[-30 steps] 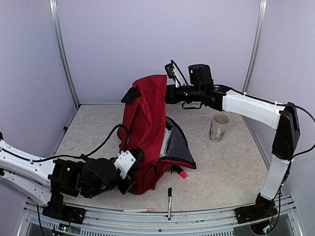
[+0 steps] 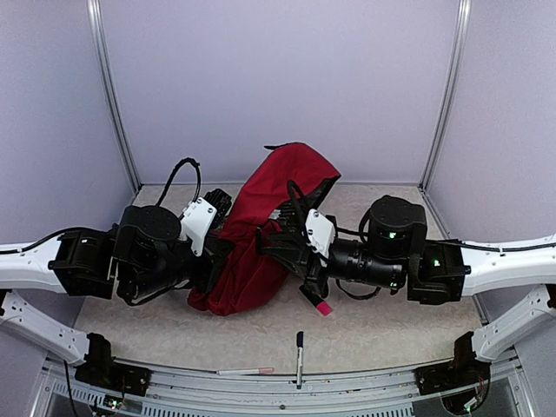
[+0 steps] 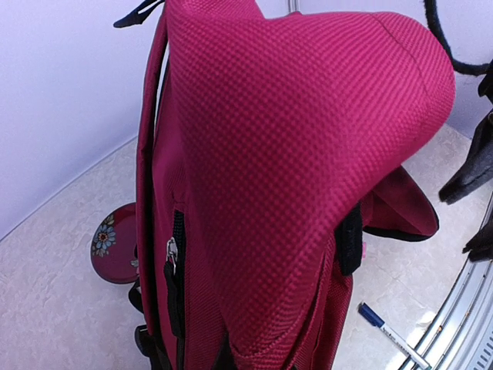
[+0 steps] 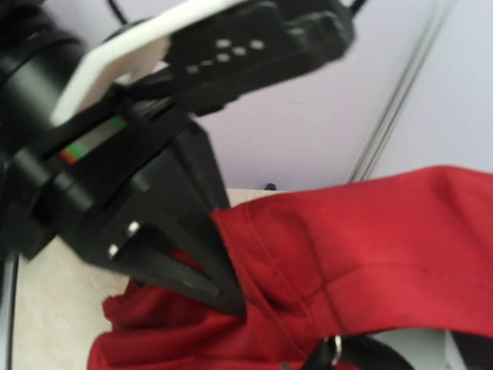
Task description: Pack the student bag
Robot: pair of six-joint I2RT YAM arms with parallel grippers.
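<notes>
The red backpack (image 2: 262, 195) stands in the middle of the table, leaning slightly right, its top flap bulging in the left wrist view. My left gripper is shut on the backpack's fabric, as the right wrist view shows from the side. Across from it, my right gripper has its fingers apart with nothing between them; from above it overlaps the backpack's right side. A pink-ended highlighter (image 2: 315, 301) lies below the right arm. Near the front edge are a blue-capped marker (image 2: 300, 356) and a pale pink pen (image 2: 246, 372).
A dark red round item with flowers (image 3: 115, 245) rests on the table beyond the backpack in the left wrist view. Both arms crowd the centre. Table space (image 2: 400, 334) at the front right is clear.
My right gripper came from the back right toward the front and left, close to the backpack's front. The left gripper, holding fabric, moved up; the bag top now tilts further right. The mug is now hidden from above.
</notes>
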